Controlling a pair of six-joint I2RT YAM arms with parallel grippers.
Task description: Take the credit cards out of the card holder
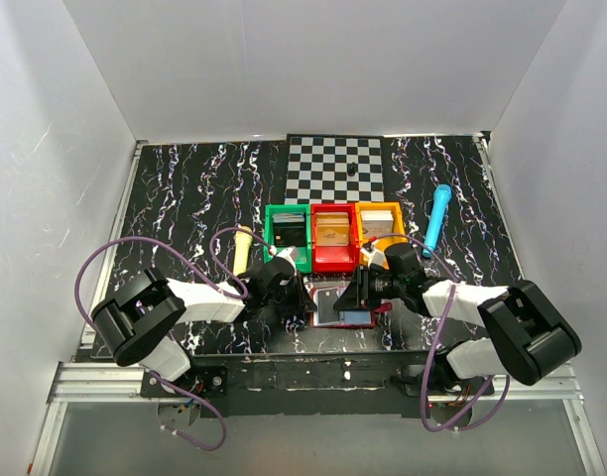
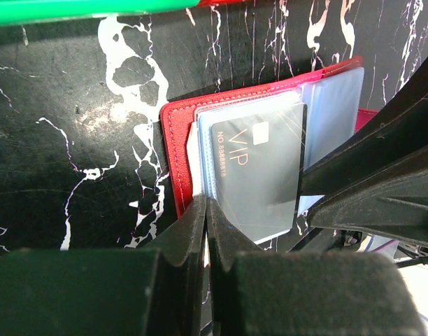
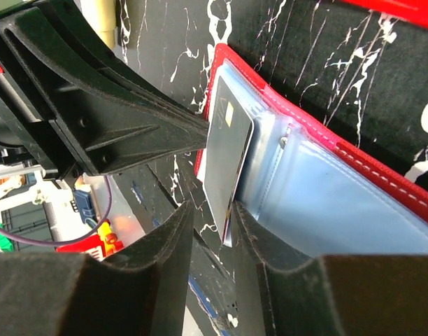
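Note:
The red card holder (image 2: 175, 154) lies open on the table between my grippers, with clear plastic sleeves (image 3: 329, 210). A dark grey VIP card (image 2: 256, 175) (image 3: 224, 154) sits at its left end among the sleeves. My left gripper is shut at the holder's left edge, its fingertips against the cards' edge, nothing clearly between them. My right gripper has its fingertips down at the card's right edge; in the left wrist view its fingers stand apart over the sleeves.
Green (image 1: 287, 258), red (image 1: 333, 260) and yellow (image 1: 381, 208) bins with cards stand just behind the holder. A yellow tool (image 1: 242, 248) lies left, a blue one (image 1: 437, 218) right. A checkered board (image 1: 318, 169) is at the back.

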